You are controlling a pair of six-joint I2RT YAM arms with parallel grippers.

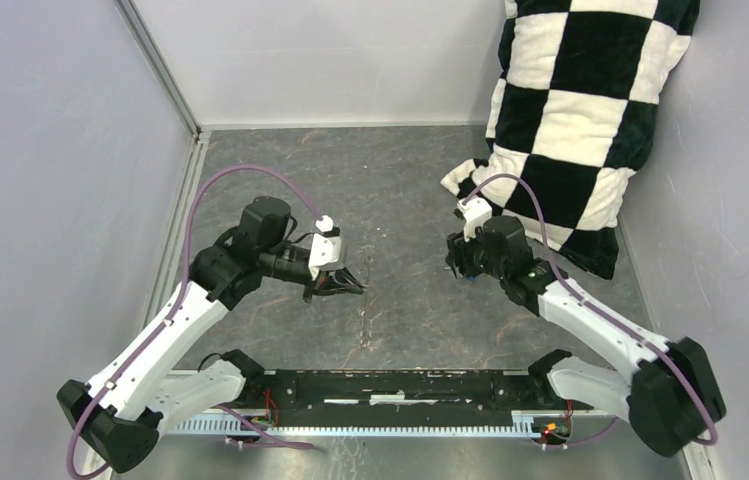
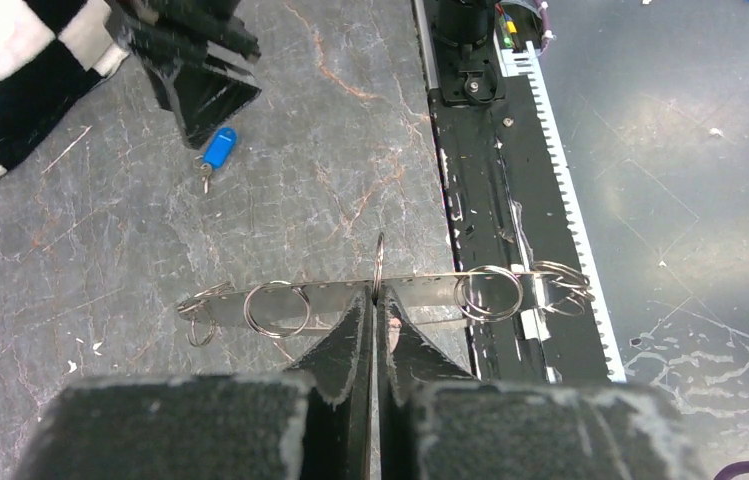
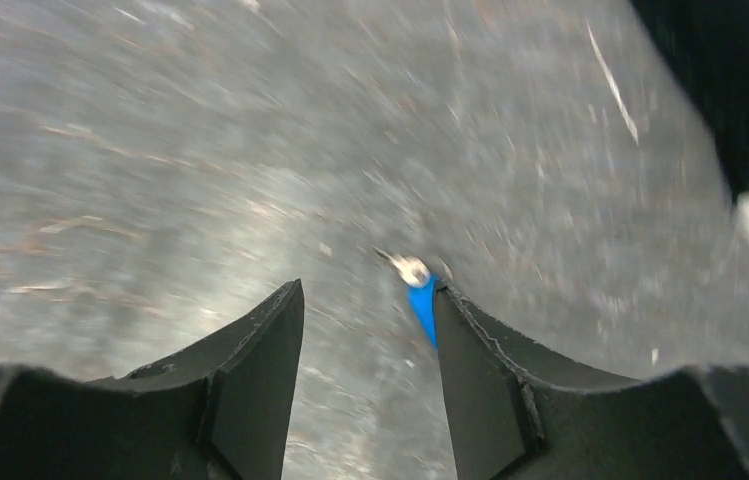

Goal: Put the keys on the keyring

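Observation:
A flat metal strip with several wire rings, the keyring [image 2: 415,290], hangs level in the left wrist view. My left gripper is shut on it near its middle, at the upright middle ring [image 2: 379,265]. From above, the strip looks edge-on and thin. On the table lies a blue tag [image 2: 220,147] with a small key [image 2: 206,177] attached. My right gripper is open above the table, pointing down close to them; its right finger [image 3: 495,390] covers part of the blue tag [image 3: 422,308] in the right wrist view. Nothing sits between its fingers.
A black-and-white checkered cushion [image 1: 580,125] leans at the back right, close behind the right gripper. The black rail [image 1: 400,400] runs along the front edge. Grey tabletop [image 1: 350,180] is bare at the back and middle.

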